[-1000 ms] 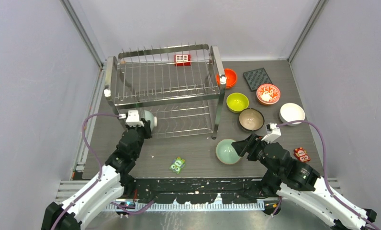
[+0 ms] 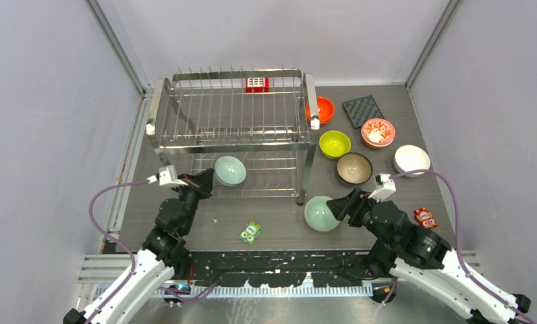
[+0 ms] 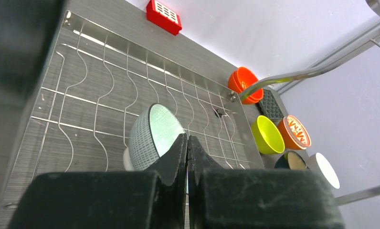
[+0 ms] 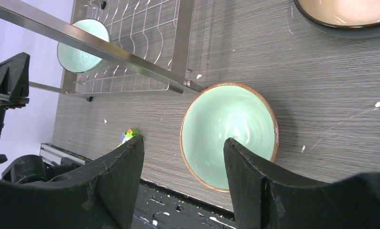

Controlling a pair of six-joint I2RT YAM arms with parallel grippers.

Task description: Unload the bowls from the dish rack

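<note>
On the lower tier of the metal dish rack (image 2: 218,148) a pale green bowl (image 2: 231,171) leans, tilted, toward the rack's left half. My left gripper (image 2: 208,177) is just left of that bowl, its fingers shut together with nothing seen between them. In the left wrist view the bowl (image 3: 147,138) shows right beyond the fingertips; whether they touch it I cannot tell. A second pale green bowl (image 4: 231,133) sits upright on the table, right of the rack's front leg. Over its right edge my right gripper stands open, empty between its fingers.
Right of the rack stand orange (image 2: 325,110), yellow-green (image 2: 334,144), brown (image 2: 354,168), patterned (image 2: 378,132) and white (image 2: 412,159) bowls. A dark mat (image 2: 363,111) lies behind. Small green (image 2: 249,233) and red (image 2: 425,218) packets lie on the table. The rack's upper tier overhangs the lower one.
The bowl in the rack has shifted right and turned to show its inside. My left gripper has tilted to point right and no longer overlaps the bowl in the rack. The right arm is still.
</note>
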